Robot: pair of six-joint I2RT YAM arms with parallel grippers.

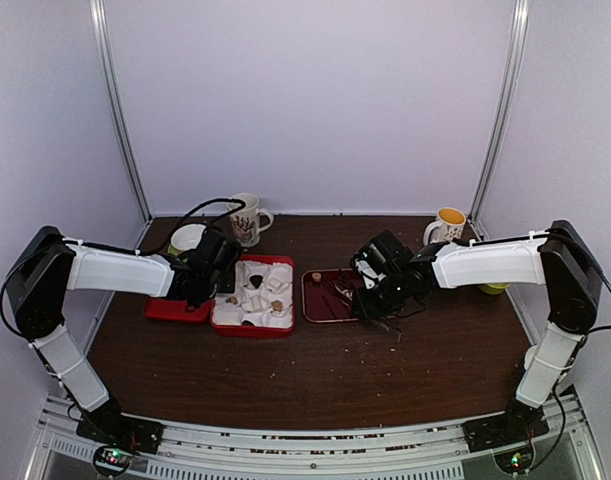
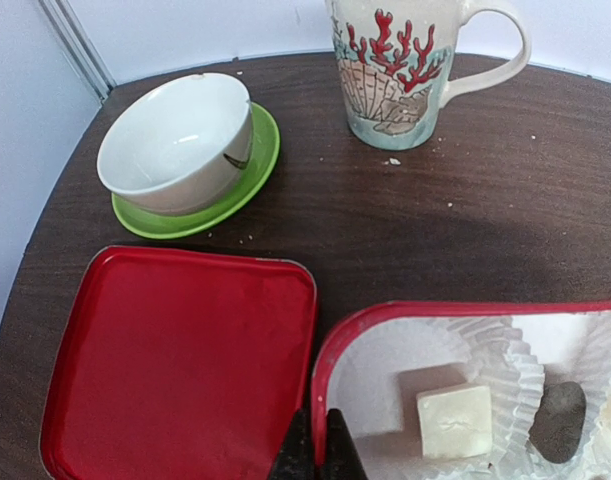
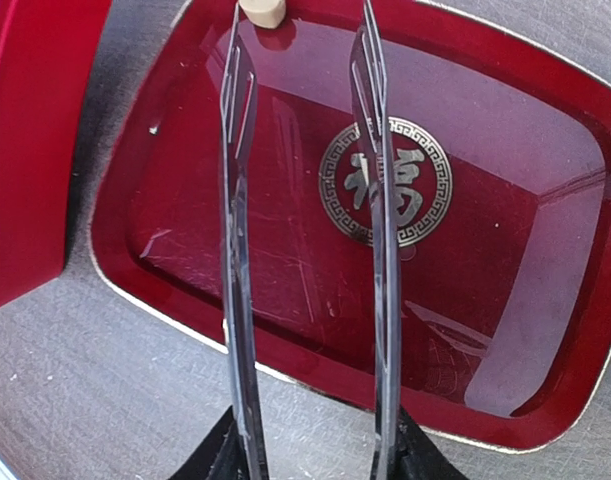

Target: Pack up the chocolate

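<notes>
A red box (image 1: 253,331) with white paper cups holds light and dark pieces, among them a white square piece (image 2: 454,421) and a dark one (image 2: 557,421). My left gripper is shut at the box's left corner wall; whether it grips the rim is unclear. My right gripper holds open metal tongs over a dark red tray (image 1: 328,316), their long arms either side of a small pale piece (image 3: 264,10) near the tray's far edge, with a gap round it.
A red lid (image 2: 175,360) lies left of the box. Behind are a white bowl (image 2: 170,140) on a green saucer and a coral-patterned mug (image 2: 390,80). An orange-lined mug (image 1: 443,225) stands back right. The front of the table is clear.
</notes>
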